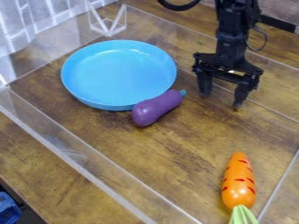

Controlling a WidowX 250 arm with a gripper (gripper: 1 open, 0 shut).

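Note:
My black gripper [225, 83] is low over the wooden table at the upper right, open, its two fingers apart. To its left is a blue plate [117, 71]. A purple eggplant toy [156, 108] lies beside the plate's lower right edge, and an orange carrot toy [239, 183] with a green top lies at the bottom right.
A clear plastic object [107, 24] stands at the back left. Bare table [152, 175] fills the middle foreground. A small blue object [7, 210] shows at the bottom left corner.

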